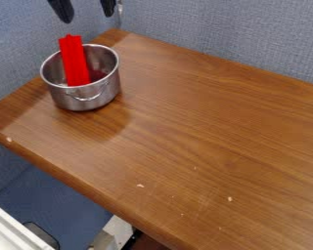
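Observation:
A steel pot [97,91] with a wire handle stands at the back left of the wooden table. A red rectangular block [73,61] stands upright inside it, rising above the rim. My gripper [87,10] is at the top edge of the frame above the block, open, with only the dark finger tips in view and clear of the block.
The wooden tabletop [205,137] is bare to the right and front of the pot. Blue-grey padded walls [238,34] run behind it. A white object [9,234] sits low beyond the table's front left edge.

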